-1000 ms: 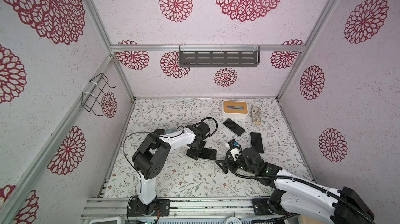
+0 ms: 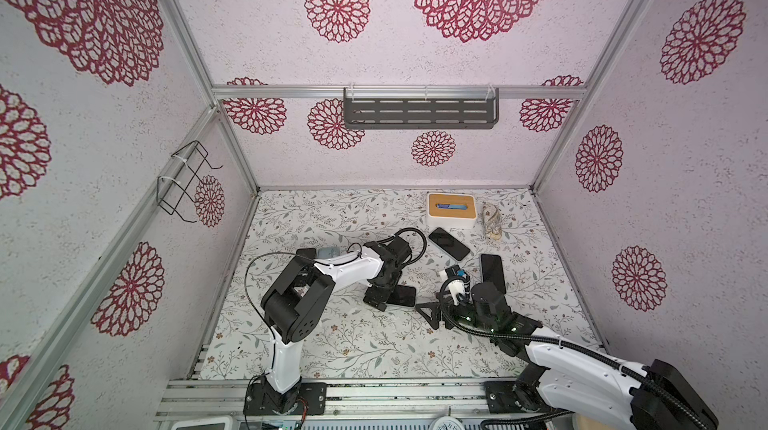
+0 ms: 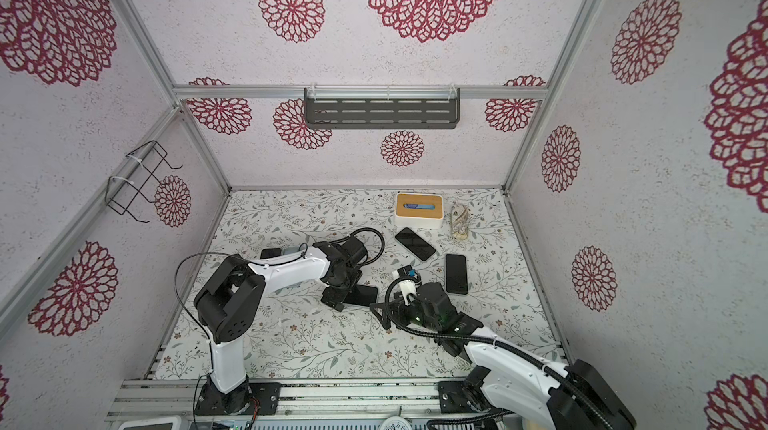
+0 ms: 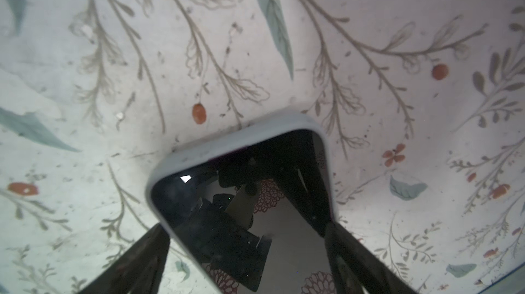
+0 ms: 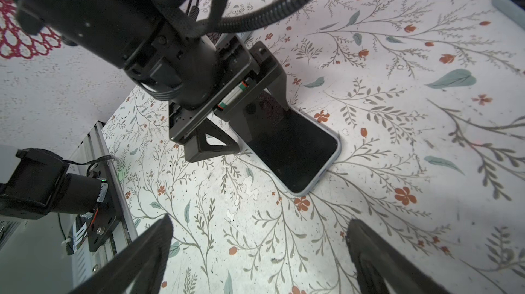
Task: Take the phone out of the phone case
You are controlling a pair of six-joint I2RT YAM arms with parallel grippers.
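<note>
A black-screened phone [image 5: 295, 152] in a pale case lies flat on the floral surface, in the middle front. My left gripper is over it, fingers apart at either long side of the phone, low near the screen and case edge; whether they touch it I cannot tell. In the top left view that gripper [image 2: 376, 299] covers the phone's left end. My right gripper stands open just to the phone's right, slightly above the surface, with nothing between its fingers.
A second phone [image 2: 449, 243] and a third phone [image 2: 493, 273] lie to the back right. Behind them are a white box [image 2: 451, 218] with a blue item and a beige object [image 2: 491, 222]. Other dark and grey items lie at the left, partly hidden by my left arm.
My left arm has shifted slightly to the right along the phone. The right gripper has shifted slightly to the right since a second ago.
</note>
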